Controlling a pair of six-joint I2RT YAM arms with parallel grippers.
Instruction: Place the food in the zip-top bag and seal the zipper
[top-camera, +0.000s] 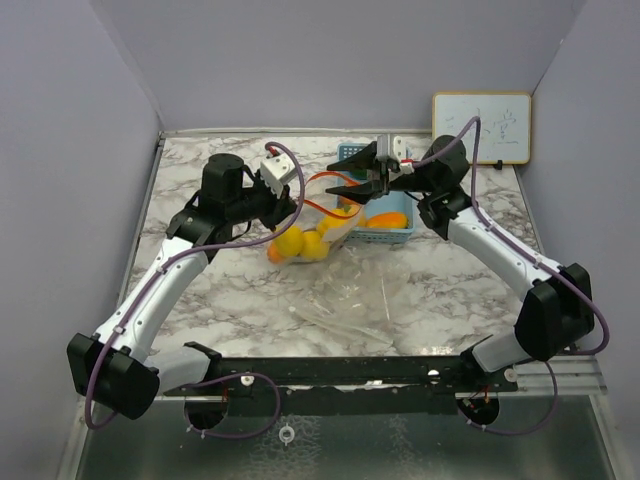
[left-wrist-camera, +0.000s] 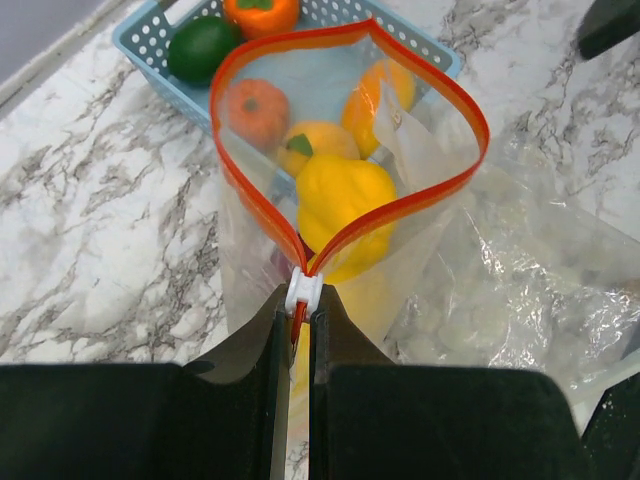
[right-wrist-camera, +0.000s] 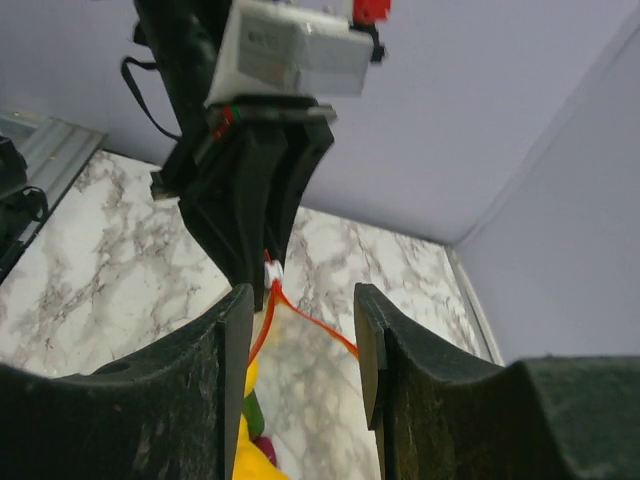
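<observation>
A clear zip bag with an orange rim (left-wrist-camera: 455, 185) holds yellow food, including a yellow pepper (left-wrist-camera: 340, 200). More yellow food (top-camera: 289, 241) and an orange piece (top-camera: 275, 252) show through its lower part in the top view. My left gripper is shut on one end of the orange rim, right by the white slider (left-wrist-camera: 303, 290). Away from that end the mouth gapes wide. My right gripper (top-camera: 342, 179) is over the far part of the mouth, its fingers (right-wrist-camera: 236, 335) spread apart. Whether they touch the rim is unclear.
Behind the bag is a blue basket (top-camera: 387, 237) with a green vegetable (left-wrist-camera: 200, 48), an orange pepper (left-wrist-camera: 262, 15) and other produce. An empty clear bag (top-camera: 355, 290) lies on the marble table (top-camera: 200, 290) in front. A whiteboard (top-camera: 482, 125) stands at the back right.
</observation>
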